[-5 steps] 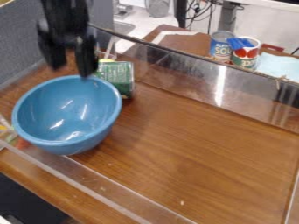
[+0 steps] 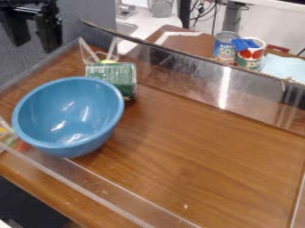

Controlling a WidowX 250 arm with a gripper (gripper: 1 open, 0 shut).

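The black gripper (image 2: pixel 34 27) is at the top left corner, above and behind the blue bowl, only partly in frame; whether it is open or shut is hard to make out. The blue bowl (image 2: pixel 68 117) stands empty on the wooden table at the left. A green can (image 2: pixel 112 78) lies on its side just behind the bowl, against the back left of the enclosure.
Clear plastic walls border the table (image 2: pixel 209 165), whose middle and right are bare. Beyond the back wall stand two cans (image 2: pixel 249 55) and a light blue sheet (image 2: pixel 284 68). Small colourful items sit left of the bowl.
The gripper has moved up and to the left, away from over the bowl and can to the corner of the frame. Bowl and can look unchanged.
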